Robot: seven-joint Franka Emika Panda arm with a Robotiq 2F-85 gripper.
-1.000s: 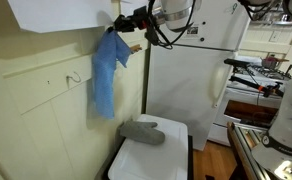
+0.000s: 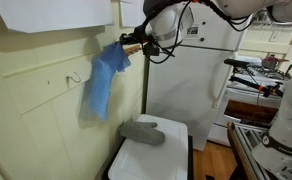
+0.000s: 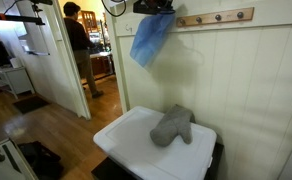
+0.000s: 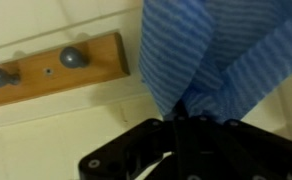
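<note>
A blue cloth [image 2: 107, 76] hangs against the pale panelled wall. In the wrist view its folds [image 4: 201, 60] gather to a bunch at the fingertips, and my gripper is shut on it. The fingertips are partly hidden by the cloth. A wooden peg rail [image 3: 216, 18] with dark round knobs runs along the wall. In exterior view 2, the gripper and the cloth's top are at the rail's left end. Whether the cloth touches a peg cannot be told.
Below stands a white-topped surface [image 3: 136, 150] with a grey oven mitt [image 3: 172, 126] on it. A white cabinet [image 2: 56, 12] overhangs the wall at upper left. A small wall hook [image 2: 73, 78] is left of the cloth. In exterior view 2, a person [image 3: 77, 45] stands in the doorway.
My gripper has come down and to the right in exterior view 1, away from the overhead cabinet's edge. The cloth's top moved with it, and the cloth now slants and hangs a little lower.
</note>
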